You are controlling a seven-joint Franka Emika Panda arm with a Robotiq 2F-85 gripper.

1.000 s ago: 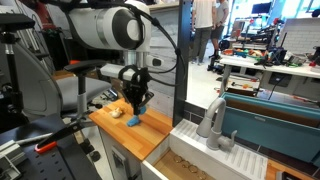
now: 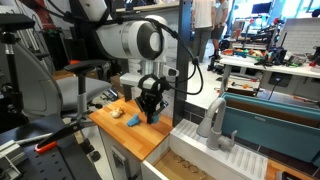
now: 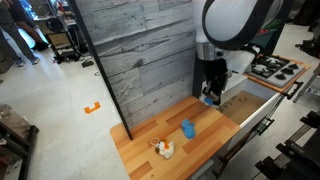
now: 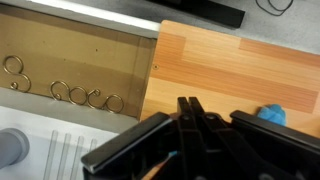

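Observation:
My gripper [image 2: 152,110] is above the wooden surface and shut on a small blue object [image 2: 153,118]. In exterior view 2 this blue object [image 3: 208,100] hangs just under the fingers, close to the drawer. Only a sliver of blue shows beside the dark gripper in the wrist view; the rest is hidden. A second blue object [image 2: 133,120] lies on the wood, apart from the gripper; in the wrist view that blue object [image 4: 271,114] is at the right. What exactly either blue thing is, I cannot tell.
A white and orange item [image 3: 163,149] sits on the wooden surface [image 3: 150,135]. Beside the wood an open drawer [image 4: 70,50] contains several metal rings [image 4: 78,96]. A white faucet-like fixture [image 2: 210,122] stands behind the drawer. Bare wood lies between the gripper and drawer.
My gripper has moved right in exterior view 1, toward the drawer side, with the blue object at its fingertips. The other blue object has stayed on the wood.

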